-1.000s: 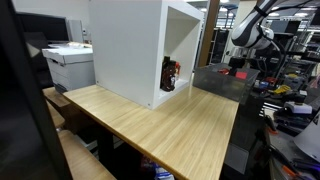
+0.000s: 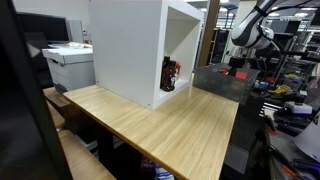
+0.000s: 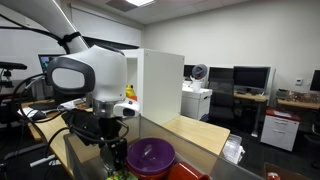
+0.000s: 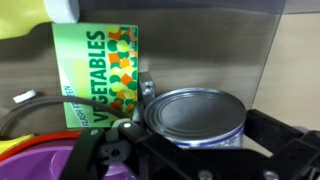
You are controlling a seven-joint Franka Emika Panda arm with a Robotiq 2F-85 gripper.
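In the wrist view, a can (image 4: pixel 195 113) with a grey metal lid lies between the black fingers of my gripper. The fingers flank it closely; whether they press on it cannot be told. Beside it is a green and yellow box (image 4: pixel 95 75) lettered "VEGETABLES". A purple bowl (image 4: pixel 50 160) shows at the lower left. Exterior view 2 has my gripper (image 3: pixel 113 158) low at a clear-walled bin (image 3: pixel 205 158), near the purple bowl (image 3: pixel 150 157) and a red bowl (image 3: pixel 186 172); its fingertips are hard to make out there.
A wooden table (image 2: pixel 160 120) extends past a white open-sided cabinet (image 2: pixel 140 50), with its front part bare. Dark and red items (image 2: pixel 170 75) stand inside the cabinet. The bin's clear wall (image 4: pixel 225 45) runs close to the can in the wrist view.
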